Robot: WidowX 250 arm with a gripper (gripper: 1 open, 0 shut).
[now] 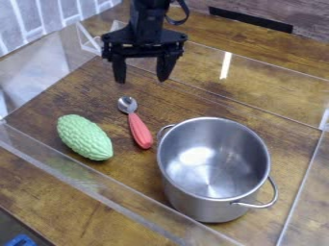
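The black gripper (140, 63) hangs at the top centre over the wooden table, its two fingers spread apart with nothing visible between them. Below it lies a spoon with a red handle (139, 128), its metal bowl pointing up the view. A bumpy green vegetable (84, 136), like a bitter melon, lies to the spoon's left. A steel pot (211, 194) with side handles stands at the lower right.
Clear low walls border the table (264, 96) at the sides, front and back. The back right and middle of the tabletop are bare. A white streak marks the clear back wall.
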